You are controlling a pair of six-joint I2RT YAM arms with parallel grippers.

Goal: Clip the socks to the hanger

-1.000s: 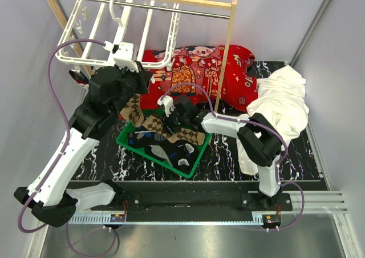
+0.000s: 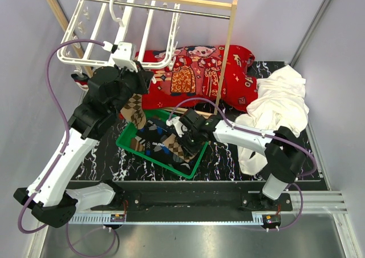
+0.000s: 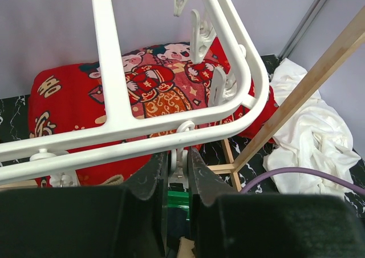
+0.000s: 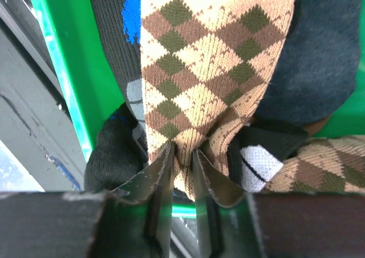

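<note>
My left gripper is shut on a white clip [image 3: 182,158] under the front bar of the white hanger [image 3: 121,112]. Below and beside the left arm hangs a brown argyle sock [image 2: 134,112]; its upper end is hidden. In the green bin [image 2: 195,169], my right gripper reaches down onto a beige argyle sock [image 4: 199,52]. Folds of this sock gather between the two fingertips, which stand close together; whether they grip it firmly is not clear. Dark socks [image 4: 313,52] lie around it.
The hanger is on a wooden rack [image 2: 227,52]. At its left end a dark and red item [image 2: 80,81] hangs low. Behind the bin lies a red cushion [image 2: 205,78], and a white cloth [image 2: 279,104] is heaped at the right.
My right gripper has moved toward the front and right within the bin, and the argyle sock there has shifted and bunched. The hanging sock has swung slightly. My left arm has stayed put.
</note>
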